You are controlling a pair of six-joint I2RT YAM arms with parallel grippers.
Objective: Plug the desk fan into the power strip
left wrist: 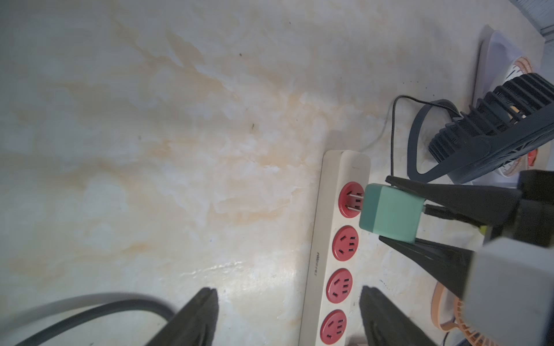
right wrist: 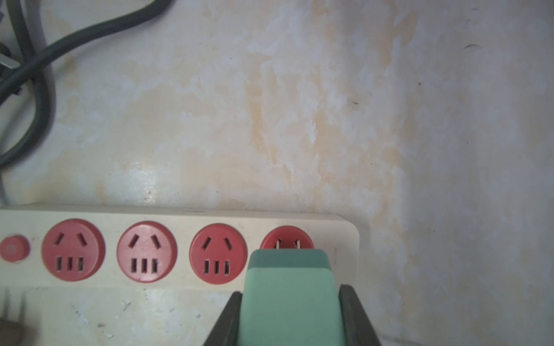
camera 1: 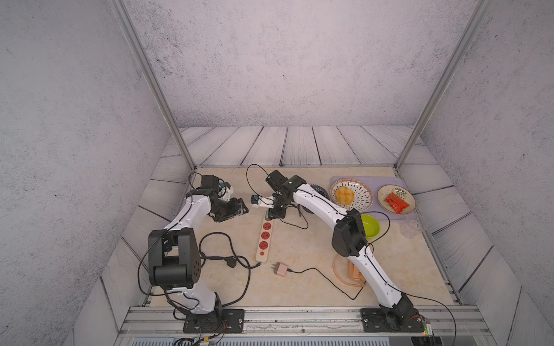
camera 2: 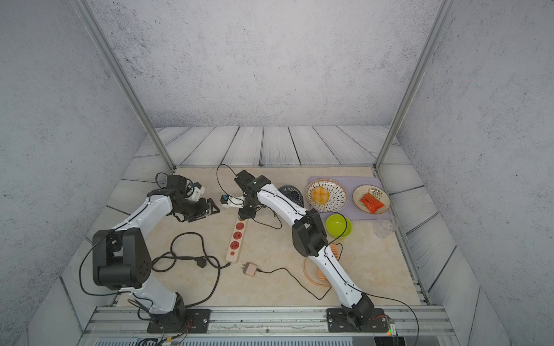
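The white power strip (left wrist: 320, 271) with red sockets lies lengthwise mid-table. My right gripper (camera 1: 275, 211) is shut on a mint-green plug (left wrist: 392, 212) at the far-end socket (right wrist: 286, 236); the prongs show at the socket face, and how deep they sit I cannot tell. The black desk fan (left wrist: 484, 135) stands right of the strip with its thin cable running toward the plug. My left gripper (camera 1: 237, 208) is open with nothing between its fingers, above the table left of the strip's far end.
A purple tray (camera 1: 370, 180) with two plates is at the back right, a green bowl (camera 1: 372, 225) before it. A pink adapter (camera 1: 281, 268) and an orange fan (camera 2: 323, 271) lie at the front right; thick black cable loops (camera 1: 222, 256) at the left.
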